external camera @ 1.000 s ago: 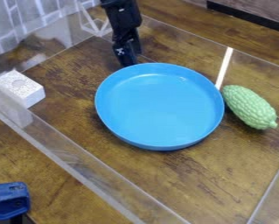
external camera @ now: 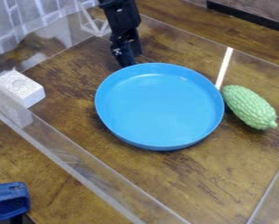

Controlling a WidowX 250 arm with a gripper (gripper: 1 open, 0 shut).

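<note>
My gripper (external camera: 122,49) is at the top centre of the camera view, a dark shape just behind the blue plate (external camera: 159,105). Its fingertips are dark against the wooden floor, and I cannot tell whether they are open or shut, or whether anything is between them. A green bumpy vegetable (external camera: 249,107) lies at the plate's right side.
A white block (external camera: 17,87) lies at the left. A blue object (external camera: 6,200) is at the lower left corner. A white strip (external camera: 223,68) lies behind the vegetable. Clear panels border the wooden surface; bare wood lies in front of the plate.
</note>
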